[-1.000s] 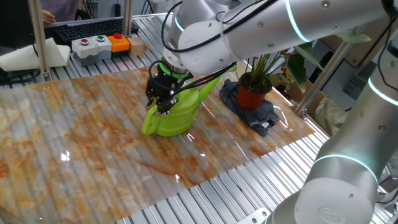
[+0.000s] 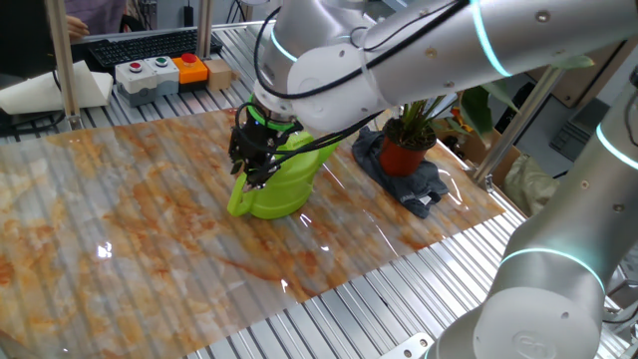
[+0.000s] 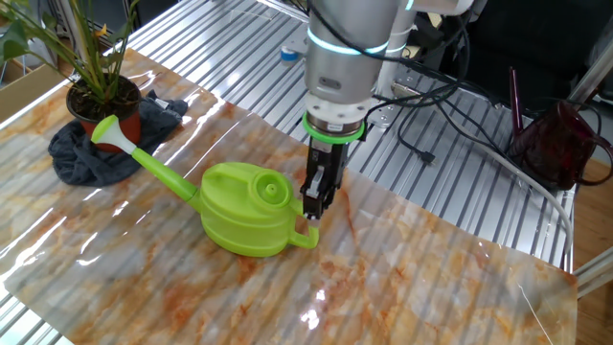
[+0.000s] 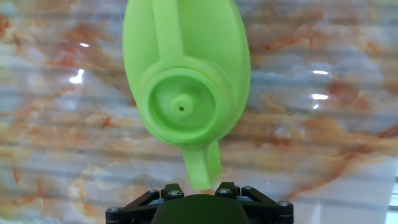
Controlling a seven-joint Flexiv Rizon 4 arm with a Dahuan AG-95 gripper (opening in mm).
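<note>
A lime-green watering can [image 3: 244, 216] stands upright on the marbled sheet, its spout [image 3: 165, 175] pointing toward the potted plant. My gripper [image 3: 314, 216] points down at the can's handle [image 3: 306, 237], on the side away from the spout. From the wrist, the can [image 4: 186, 37] fills the upper middle, and the handle [image 4: 198, 168] reaches down toward the gap of my gripper. Its fingers [image 4: 172, 190] are open, spread wider than the handle. Whether they touch it cannot be made out. In the first exterior view, the arm partly covers the can [image 2: 284, 189].
A potted plant [image 3: 103, 103] rests on a dark cloth [image 3: 81, 165] beyond the spout. On the ribbed metal table lies a dark red watering can [image 3: 557, 144], with cables nearby. Button boxes [image 2: 148, 80] sit at the back edge. Much of the marbled sheet [image 2: 110, 219] is clear.
My gripper has come down slightly and shifted a little left in the first exterior view, closer to the handle. The watering can has stayed in place.
</note>
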